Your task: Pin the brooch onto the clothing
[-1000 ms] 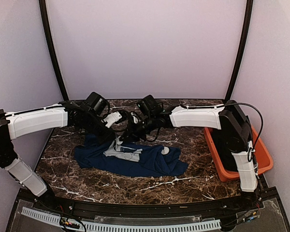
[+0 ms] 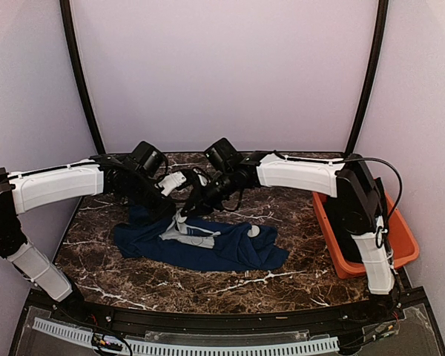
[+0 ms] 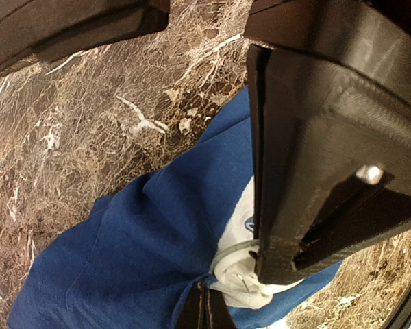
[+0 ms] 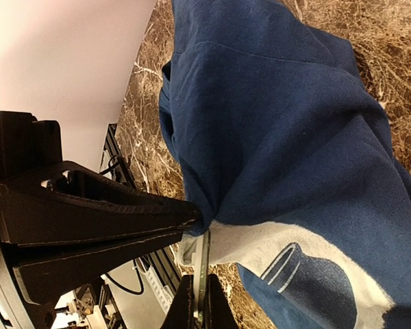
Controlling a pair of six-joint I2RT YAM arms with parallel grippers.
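Note:
Blue clothing [image 2: 163, 256] with a pale print lies bunched across the marble table. In the left wrist view, my left gripper is shut on a raised fold of that clothing [image 3: 144, 240]. Beside this fold stands the round brooch [image 3: 234, 269], its back and thin pin partly showing. In the right wrist view the brooch [image 4: 202, 257] appears edge-on, clamped by my right gripper. It is right up against the pinched fold; whether the pin passes through the fabric cannot be told. Seen from above, both grippers meet over the print and hide the contact.
An orange bin [image 2: 330, 233] with dark contents stands at the right. One round white patch [image 2: 254, 231] shows on the clothing's right part. Bare table [image 2: 282, 200] lies behind and in front of the clothing. The two grippers are very close together.
My right gripper has shifted slightly left and the brooch has turned a little with it. The left arm looks still, and the clothing beneath has barely moved.

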